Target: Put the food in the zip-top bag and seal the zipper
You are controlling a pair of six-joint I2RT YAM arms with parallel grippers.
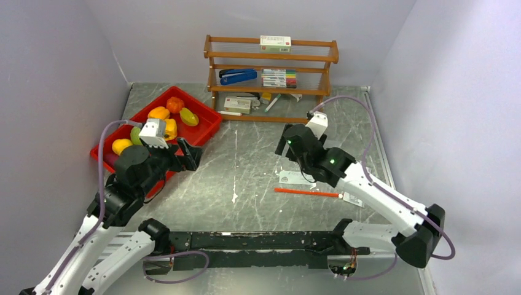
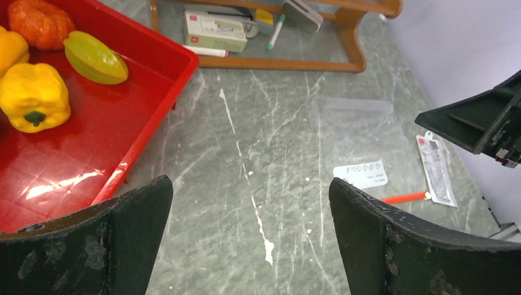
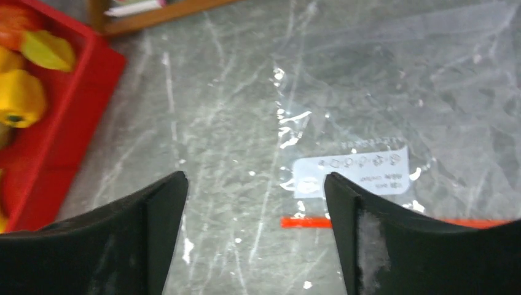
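Toy food lies in the red tray [image 1: 213, 126] at the left: an orange pumpkin [image 1: 175, 104], yellow peppers [image 2: 38, 92], a yellow-green star fruit [image 2: 95, 59] and more, partly behind my left arm. A clear zip top bag [image 3: 393, 98] lies flat on the table at the right, its white label [image 3: 353, 172] towards the front. Over the table beside the tray, my left gripper [image 1: 192, 157] is open and empty. My right gripper [image 1: 284, 144] hangs above the bag's left part, its fingers [image 3: 362, 239] apart and nothing between them.
An orange stick [image 1: 307, 192] with a small clear packet at its right end lies along the bag's front edge. The wooden rack [image 1: 270, 90] with boxes, pens and a blue stapler [image 1: 238, 76] stands at the back. Between tray and bag the table is bare.
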